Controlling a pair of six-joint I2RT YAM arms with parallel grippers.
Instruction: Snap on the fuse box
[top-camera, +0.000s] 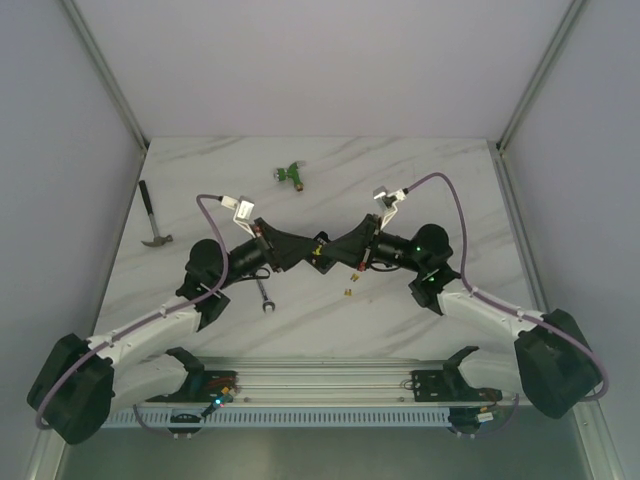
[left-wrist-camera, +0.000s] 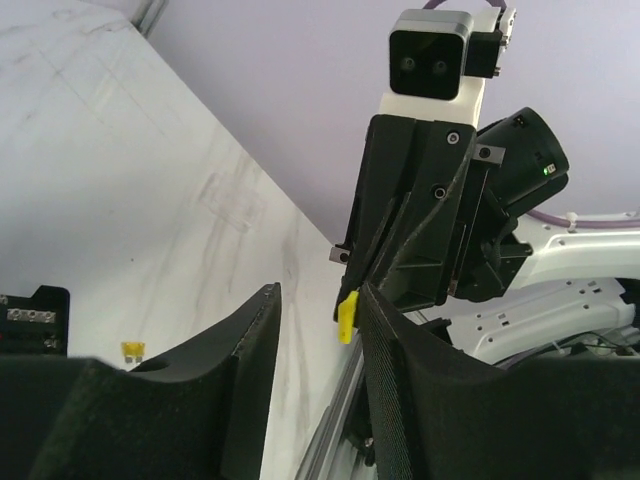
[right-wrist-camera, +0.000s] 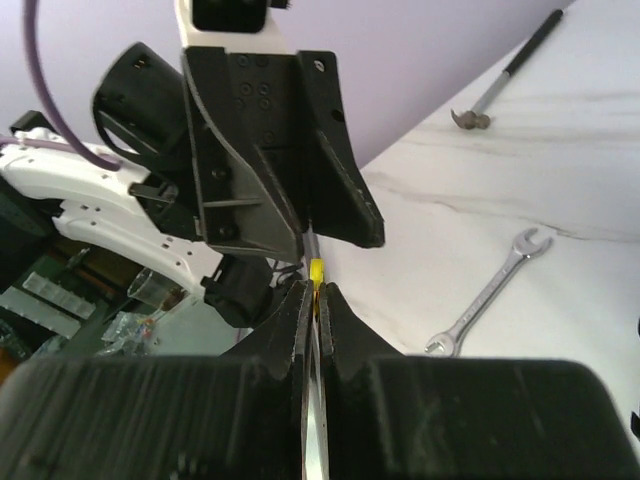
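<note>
A small yellow fuse (left-wrist-camera: 347, 318) is held in the tips of my shut right gripper, facing my left gripper. My left gripper stands part open, its fingers close to the yellow piece, one seeming to overlap it in the left wrist view. The black fuse box (left-wrist-camera: 32, 325) lies on the marble table just beneath the two grippers, mostly covered by them in the top view. A small loose yellow fuse (left-wrist-camera: 133, 351) lies beside it.
A wrench (right-wrist-camera: 480, 300) lies left of centre, a hammer (top-camera: 150, 215) at the far left and a green tool (top-camera: 290, 175) at the back. The back and right of the table (top-camera: 440, 170) are mostly clear.
</note>
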